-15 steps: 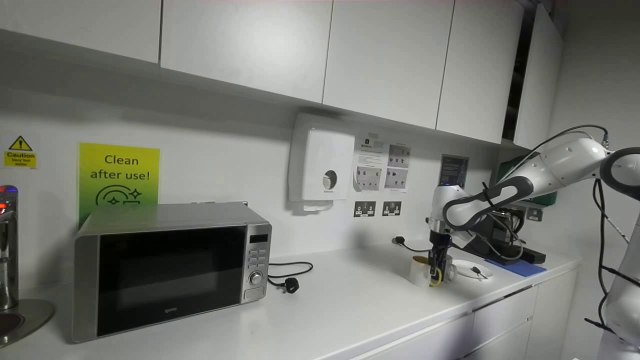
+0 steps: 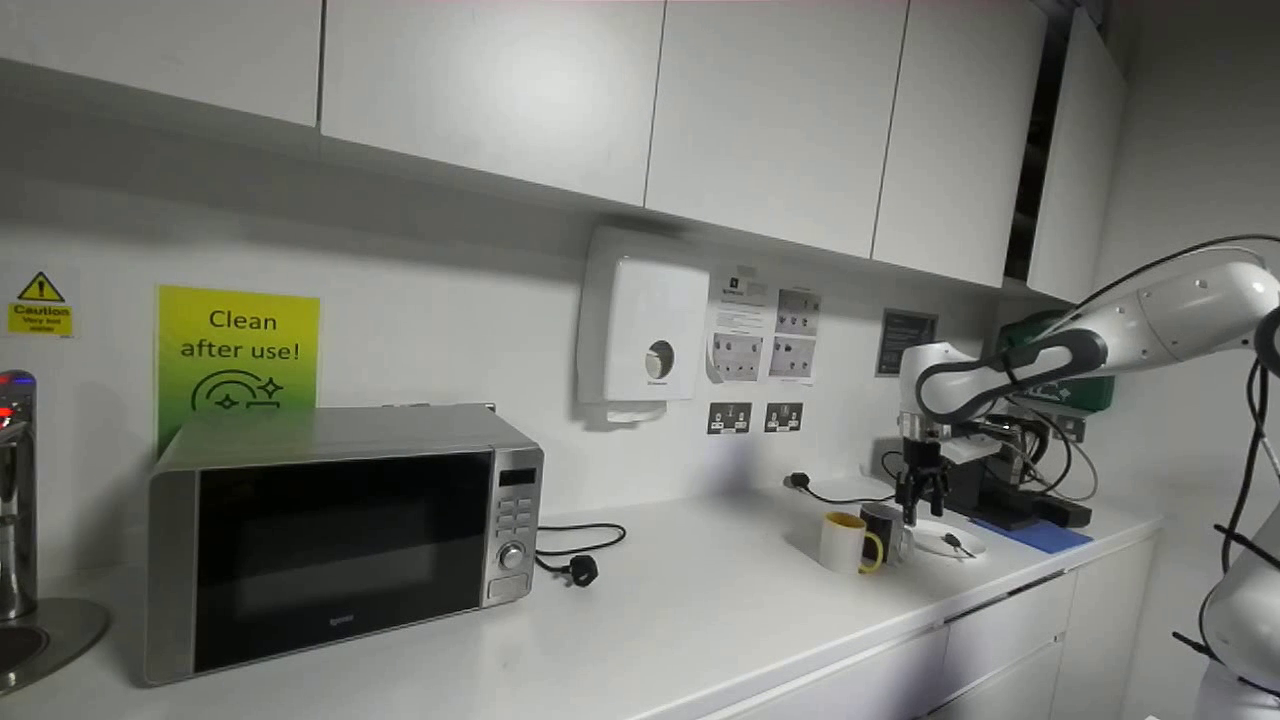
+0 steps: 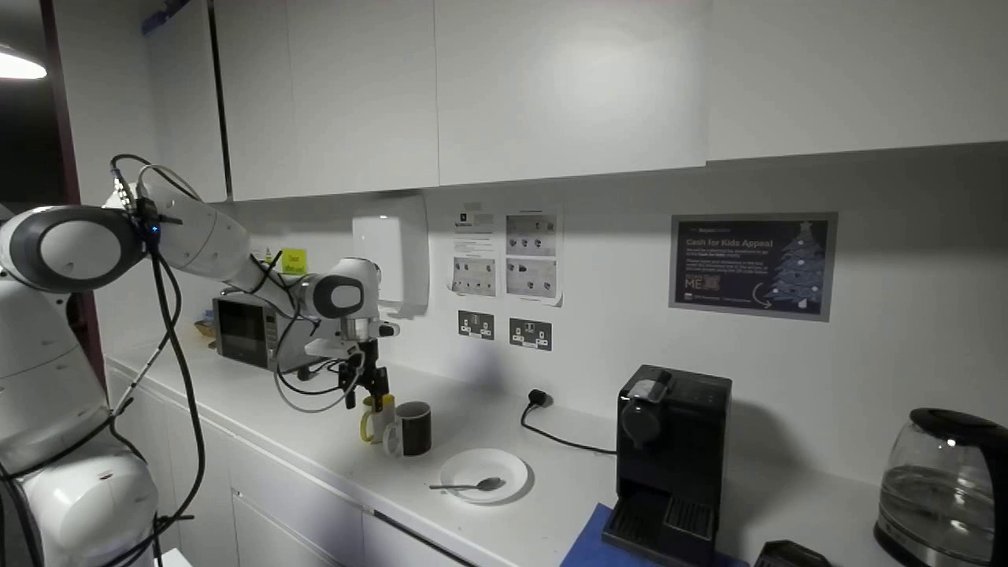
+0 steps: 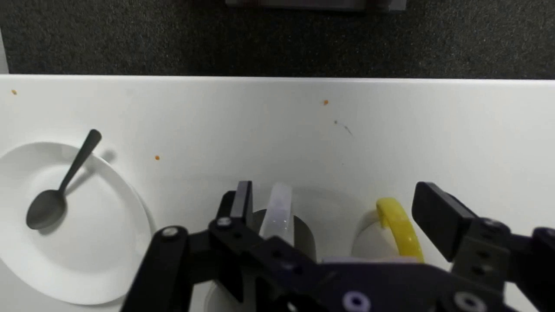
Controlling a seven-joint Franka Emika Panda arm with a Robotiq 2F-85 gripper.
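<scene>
Two mugs stand upright side by side on the counter: a white one (image 2: 842, 546) with yellow inside and a yellow handle (image 4: 401, 229), and a dark one (image 3: 416, 430) with a pale handle (image 4: 279, 213). Above them hangs my gripper (image 2: 921, 514), pointing down, its fingers wide apart and empty. From the wrist, both handles appear in the span between the fingers, the pale one closer to the left finger. Much of each mug is hidden there by the gripper body. A white plate (image 3: 520, 466) carries a dark spoon (image 4: 47, 209) beside the dark mug.
A black coffee machine (image 3: 672, 453) stands by a blue mat (image 2: 1041, 535), with a glass kettle (image 3: 945, 491) beyond. The microwave (image 2: 348, 540) occupies the other end. A plug and cable (image 2: 806, 482) lie near the wall. Counter between microwave and mugs is clear.
My gripper has risen from beside the yellow handle and shifted right in exterior view 1, toward the plate. Both mugs and the plate appear unmoved.
</scene>
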